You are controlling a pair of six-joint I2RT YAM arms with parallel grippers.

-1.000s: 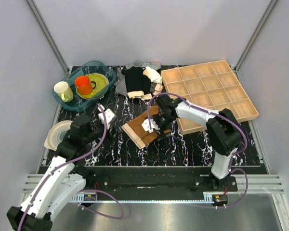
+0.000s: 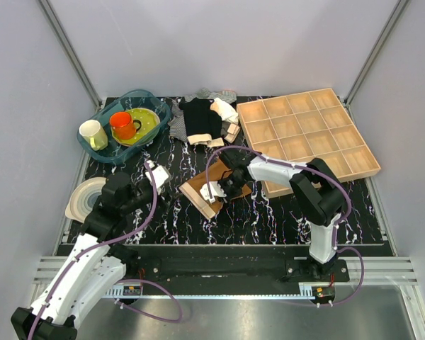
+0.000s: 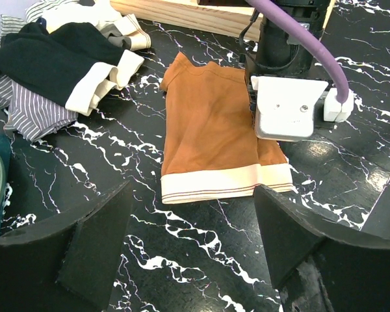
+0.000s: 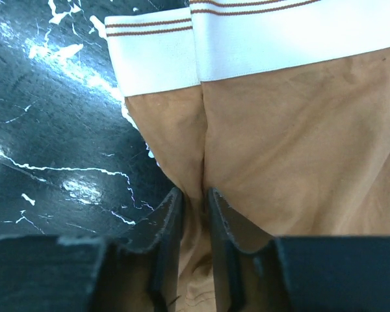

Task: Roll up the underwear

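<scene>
The brown underwear (image 3: 201,123) lies flat on the black marbled table, its pale striped waistband (image 3: 214,183) facing the left arm. In the right wrist view, my right gripper is low over its side edge. Its fingertips stand close together with a narrow fold of brown cloth (image 4: 194,172) between them; whether they pinch it is unclear. My left gripper is open and empty, its fingers (image 3: 94,240) wide apart, to the left of the waistband. The right arm hides part of the cloth in the top view.
Folded dark and striped clothes (image 2: 202,119) lie at the back. A wooden compartment box (image 2: 312,134) fills the right rear, close to the right arm. A teal basket (image 2: 112,152) with cups stands rear left, a pale round lid (image 2: 85,200) in front of it.
My right gripper has moved left and toward the table's front over the underwear, close to its side edge. The left arm has hardly moved, and the cloth lies much as before.
</scene>
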